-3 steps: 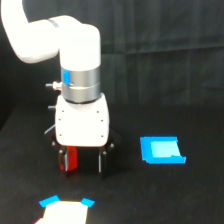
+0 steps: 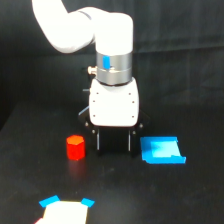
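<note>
A small red block [image 2: 76,148] rests on the dark table, left of centre. My gripper [image 2: 114,142] is to the right of it, its two thin dark fingers pointing down and spread apart. No object shows between those fingers, so it is open. The block lies just outside the left finger [image 2: 98,140], with a narrow gap between them in this view. How high the fingertips are above the table is hard to judge.
A pale square framed in blue tape [image 2: 163,160] lies on the table to the right of the gripper. At the bottom edge, a white sheet [image 2: 65,213] with blue corners is partly cut off. Dark table between them looks clear.
My gripper has moved to the right, away from the red block it was in front of. The block now shows fully, a little farther right and back than before.
</note>
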